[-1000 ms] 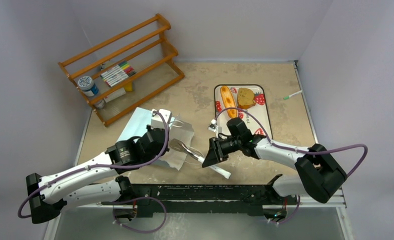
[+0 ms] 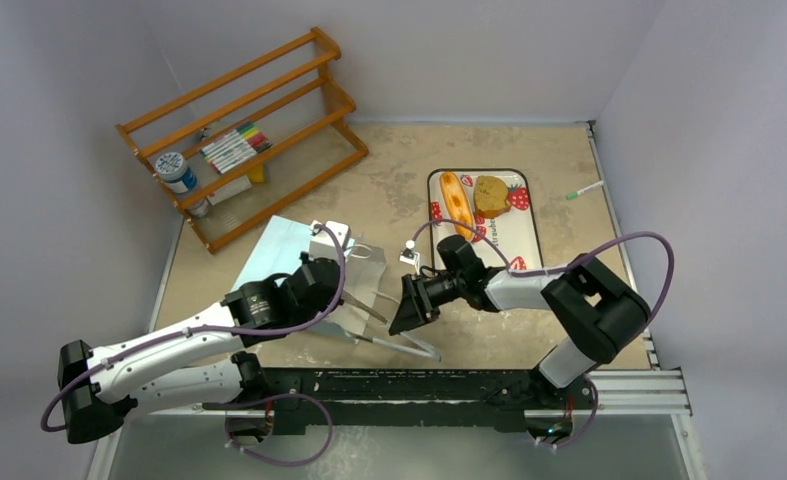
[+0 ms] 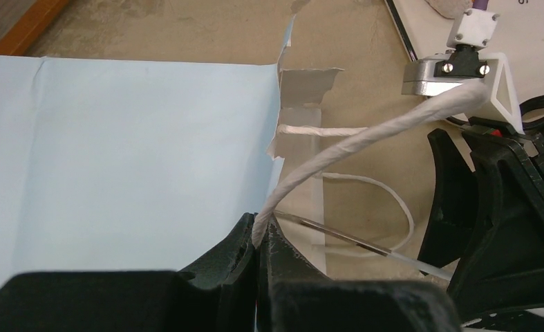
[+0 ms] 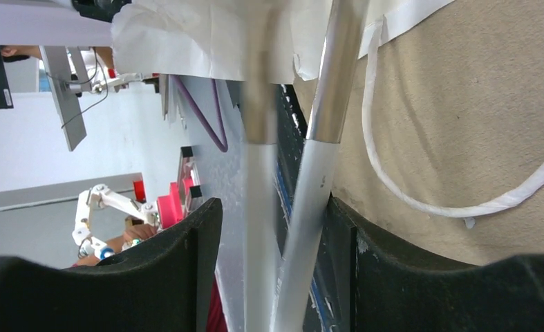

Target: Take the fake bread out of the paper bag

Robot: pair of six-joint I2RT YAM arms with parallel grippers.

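The light blue paper bag (image 3: 144,159) lies on the table with its torn mouth facing right. My left gripper is shut on its twisted paper handle (image 3: 366,142), at the mouth. A pair of metal tongs with white grips (image 4: 307,221) stands between the fingers of my right gripper. One arm of the tongs touches the right finger (image 4: 345,242); a gap shows beside the left finger (image 4: 196,242). In the top view the tongs (image 2: 366,308) point at the bag mouth, their arms spread. No bread shows in the bag; its inside is hidden.
A strawberry-patterned tray (image 2: 512,235) at the right holds a long bread (image 2: 456,200) and a bread slice (image 2: 491,196). A wooden rack (image 2: 279,150) with markers and a jar stands at the back left. A green-tipped marker (image 2: 584,190) lies far right.
My right gripper has moved slightly left and down, bringing the tongs nearer the bag mouth. The tongs' arms, together a second ago, are now spread. The left gripper has barely moved.
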